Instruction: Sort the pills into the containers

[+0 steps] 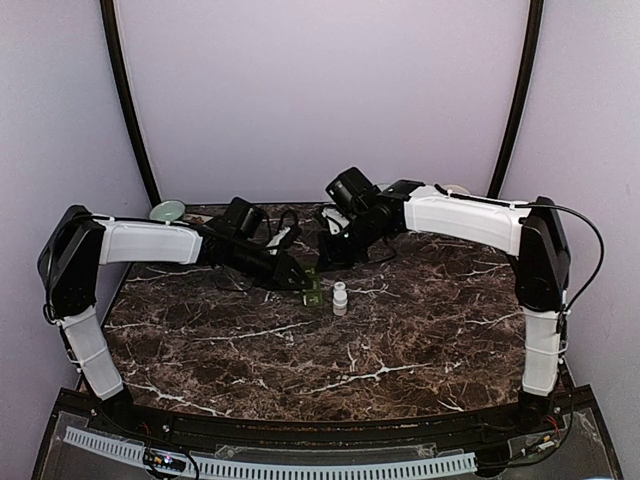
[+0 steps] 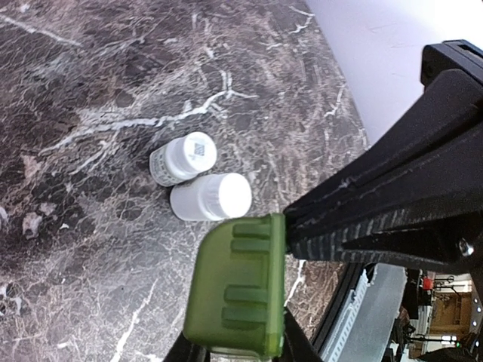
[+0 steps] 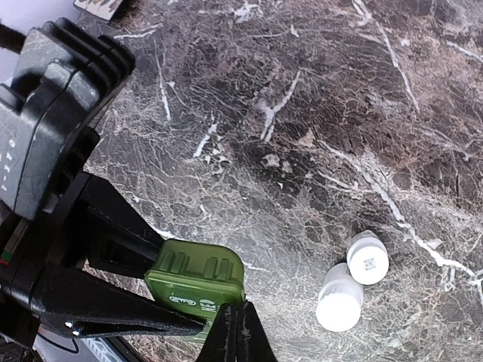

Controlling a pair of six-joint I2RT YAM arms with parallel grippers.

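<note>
A green translucent box (image 2: pixel 234 283) with ribbed recesses hangs above the table, and my left gripper (image 1: pixel 303 281) is shut on it. In the right wrist view, the left fingers (image 3: pixel 128 311) grip the box (image 3: pixel 198 265) from two sides, and raised markings show on its face. My right gripper is shut, with nothing visible between its fingers. Its tips lie at or very near the box's edge; whether they touch it I cannot tell. What the box holds is not visible. No loose pills show.
Two white capped bottles (image 3: pixel 355 279) stand close together on the dark marble table, just in front of the grippers from above. A pale green bowl (image 1: pixel 167 211) sits at the back left; a white bowl (image 1: pixel 456 189) is partly hidden behind the right arm. The front table is clear.
</note>
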